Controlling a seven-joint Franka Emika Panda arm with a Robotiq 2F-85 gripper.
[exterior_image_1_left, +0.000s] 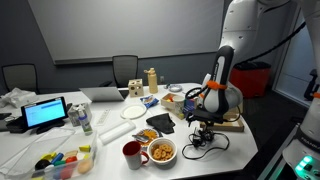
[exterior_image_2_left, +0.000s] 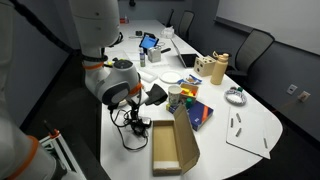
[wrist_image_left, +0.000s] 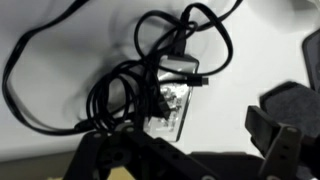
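Observation:
A bundle of black cable (wrist_image_left: 125, 85) lies on the white table, looped over and around a small silver-grey device (wrist_image_left: 170, 105). Above them hangs my gripper, its fingers wide apart and nothing held between them. In exterior view 1 the arm reaches down over the cable (exterior_image_1_left: 205, 138) near the table's front. From the other side, the cable (exterior_image_2_left: 138, 128) shows just left of an open cardboard box (exterior_image_2_left: 165, 157). How close the fingertips come to the device is hard to judge, and the arm partly covers the box in exterior view 1.
A bowl of orange-brown pieces (exterior_image_1_left: 162, 152) and a red-brown mug (exterior_image_1_left: 133, 154) stand to the left of the cable in exterior view 1. Dark hexagonal pads (wrist_image_left: 292, 105) lie at the wrist view's right. Behind stands a crate of goods (exterior_image_1_left: 175, 100). Table with a few small thin items lying on it extends right of the box (exterior_image_2_left: 240, 150).

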